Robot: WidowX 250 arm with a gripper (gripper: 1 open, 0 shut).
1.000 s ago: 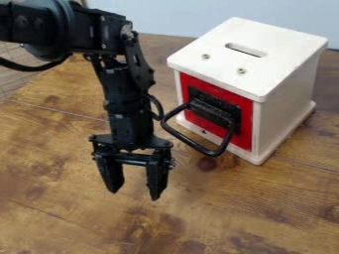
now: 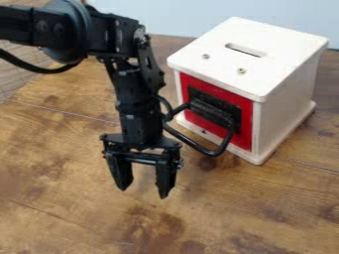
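Observation:
My black gripper (image 2: 143, 180) hangs low over the wooden table, left of and in front of a white box (image 2: 276, 92), its two fingers pointing down and apart with nothing between them. The box has a slot and two small screws on its sloped top. Its front carries a red panel (image 2: 243, 104) with a black handle fitting, partly behind a black loop of cable or handle.
The wooden table (image 2: 252, 208) is clear in the foreground and to the left. A pale wall stands behind the box.
The arm and gripper have shifted slightly to the right. The box stands where it was.

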